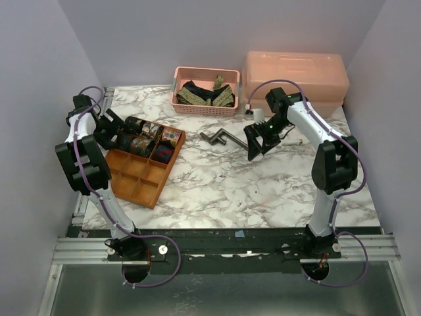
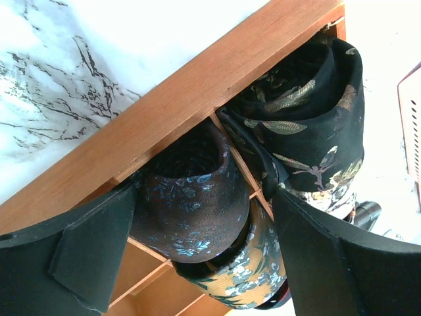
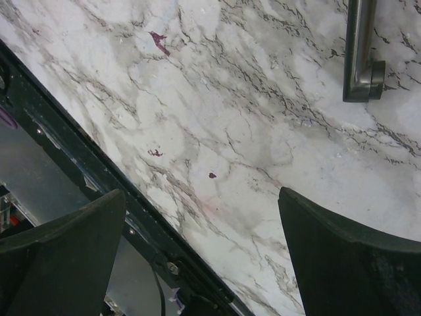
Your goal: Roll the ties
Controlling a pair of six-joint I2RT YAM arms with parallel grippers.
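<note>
A wooden divided box (image 1: pixel 137 184) stands at the left of the table. Several rolled ties fill its far compartments, among them a black floral roll (image 2: pixel 312 125), a dark brown-black roll (image 2: pixel 191 207) and a tan floral roll (image 2: pixel 247 266). My left gripper is above the box's far left part, fingers (image 2: pixel 99 243) apart on either side of the dark roll; whether they touch it I cannot tell. My right gripper (image 1: pixel 255 145) stands open over the table's right half, only bare marble between its fingers in the right wrist view. Loose ties (image 1: pixel 205 97) lie in the pink basket (image 1: pixel 207 110).
An angled dark metal tool (image 1: pixel 222 137) lies in the table's middle, near my right gripper. At the back right stands a large peach bin (image 1: pixel 299 69). Marble in the front middle is clear, as are the box's near compartments.
</note>
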